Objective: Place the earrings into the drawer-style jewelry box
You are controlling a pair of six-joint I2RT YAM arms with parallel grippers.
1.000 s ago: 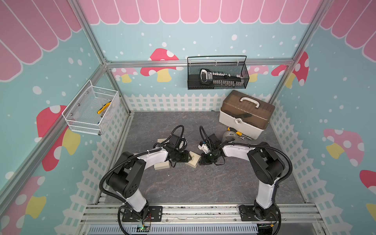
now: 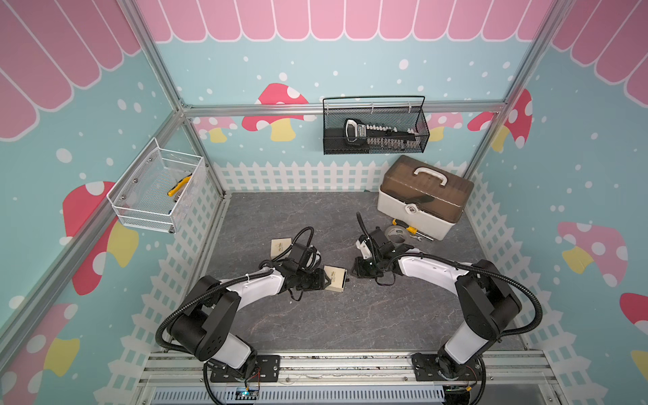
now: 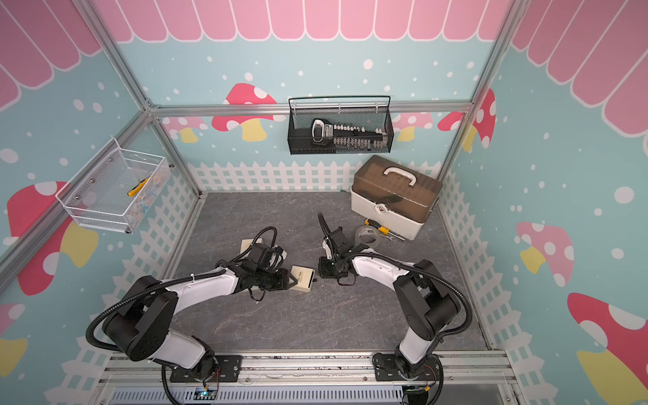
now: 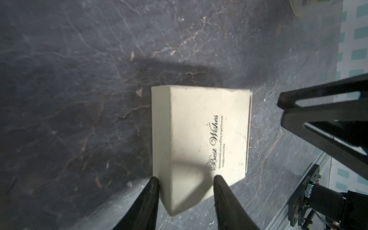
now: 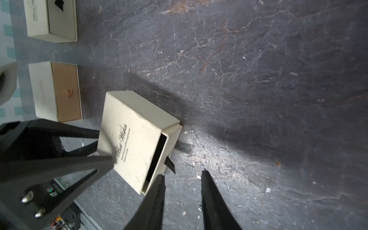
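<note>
A cream "Best Wishes" drawer box (image 2: 335, 276) lies on the grey table between my grippers, a black tab on its drawer front, which shows a dark gap in the right wrist view. My left gripper stands open at the box (image 4: 203, 134), its fingertips over one end; whether they touch it is unclear. My right gripper is open, nothing between its fingers, beside the drawer front (image 5: 165, 157). Two more boxes lie beyond, one (image 5: 61, 19) with a black tab, the other (image 5: 66, 92) with a brown face. I cannot make out any earrings.
A tool case (image 2: 422, 195) stands at the back right, with a screwdriver (image 2: 411, 229) and a grey tape roll (image 2: 398, 234) before it. Baskets hang on the back (image 2: 378, 148) and left (image 2: 158, 216) walls. The table's front middle is clear.
My right gripper has moved right, away from the box. My left gripper has shifted slightly down in the top view, and the box sits a little differently angled.
</note>
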